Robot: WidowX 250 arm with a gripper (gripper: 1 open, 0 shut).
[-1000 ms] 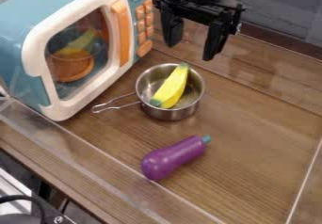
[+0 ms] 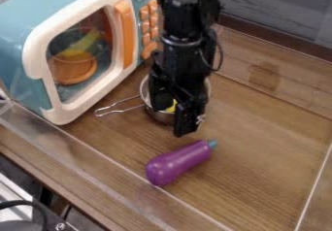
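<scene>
My black gripper reaches down over a small steel pot with a wire handle, hiding most of it and of the yellow item inside; its fingers stand open, and whether the item is between them is hidden. A purple eggplant lies on the wooden counter in front of the pot.
A light blue toy microwave with an orange bowl inside stands at the left. The counter is clear to the right, with a grey wall behind. A dark cable lies at the lower left.
My gripper has descended from above and behind the pot down over it, covering most of the pot and the yellow item. The eggplant and microwave have not moved.
</scene>
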